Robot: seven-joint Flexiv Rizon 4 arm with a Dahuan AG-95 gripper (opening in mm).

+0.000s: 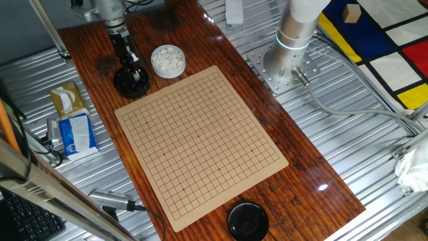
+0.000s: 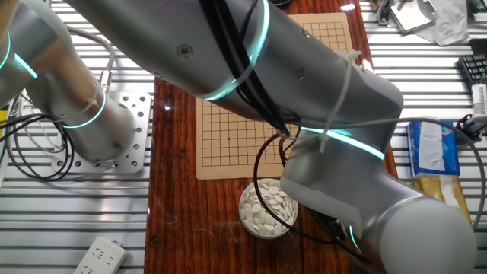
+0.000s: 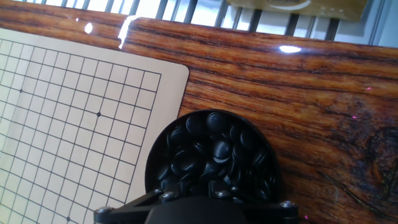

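Observation:
My gripper (image 1: 136,75) points down into the round black bowl (image 1: 119,86) at the back left of the wooden table. In the wrist view, that bowl is full of glossy black stones (image 3: 221,149). The gripper's dark linkage (image 3: 135,204) covers the near side of the bowl, and its fingertips blend into the stones. Whether the fingers are apart or hold a stone cannot be made out. Beside the bowl lies the tan grid board (image 1: 200,144), with no stones on it. A white bowl (image 1: 155,69) of white stones stands close by.
A black round dish or lid (image 1: 248,221) rests at the table's front edge. The robot's base (image 1: 284,63) is bolted on the right. Tissue packs, blue (image 1: 79,137) and gold (image 1: 69,100), lie off the table's left side. The table right of the board is clear.

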